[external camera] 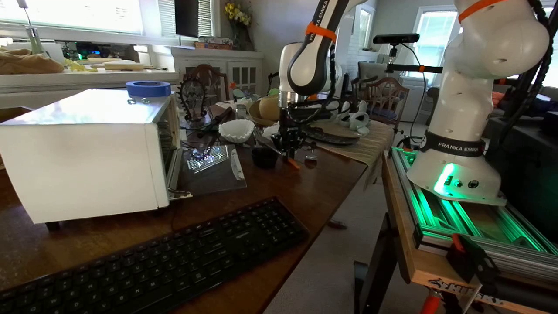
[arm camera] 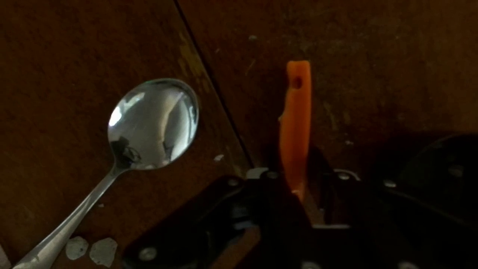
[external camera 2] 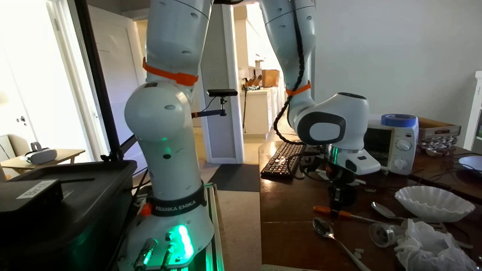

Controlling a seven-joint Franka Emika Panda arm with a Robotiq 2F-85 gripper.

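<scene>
An orange-handled tool lies low over the brown table; its orange handle (arm camera: 296, 121) points away from my fingers in the wrist view. My gripper is shut on this handle, the fingers standing at either side of it. In exterior view 2, the handle (external camera 2: 324, 210) shows at the tip of my gripper (external camera 2: 335, 211), and a thin metal shaft (external camera 2: 364, 218) runs out to the right. From exterior view 1, the gripper (external camera: 288, 156) points straight down, and a short orange end (external camera: 294, 164) sticks out beside it. Whether the tool touches the table is hard to tell.
A metal spoon (arm camera: 153, 123) lies close beside the handle. Around it are a black cup (external camera: 264, 157), a glass jar (external camera 2: 385, 234), a white fluted bowl (external camera 2: 434, 203) and a crumpled white bag (external camera 2: 424, 248). The toaster oven (external camera: 89, 157) and keyboard (external camera: 157, 261) stand farther off.
</scene>
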